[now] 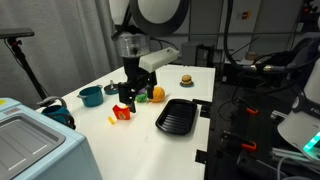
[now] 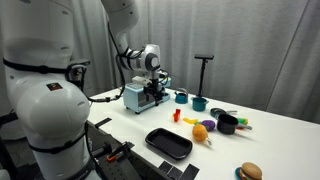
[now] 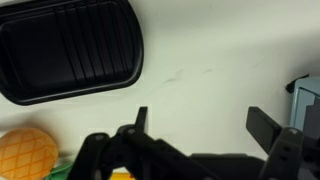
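Note:
My gripper stands open in the wrist view, its two dark fingers wide apart and only bare white table between them. In exterior view 1 the gripper [image 1: 138,97] hangs above the table, near the red object [image 1: 121,113] and to the left of the black tray [image 1: 177,117]. The tray [image 3: 70,48] looks empty and fills the wrist view's upper left. An orange, round object [image 3: 27,153] shows at the lower left there, with bits of green and yellow partly behind the gripper.
A pale blue-and-white box like a toaster oven [image 1: 42,145] stands at the left. Teal pots [image 1: 91,96] and a toy burger [image 1: 187,79] lie farther back. A black pot [image 2: 228,125] stands beyond the orange object. White table in front of the tray is clear.

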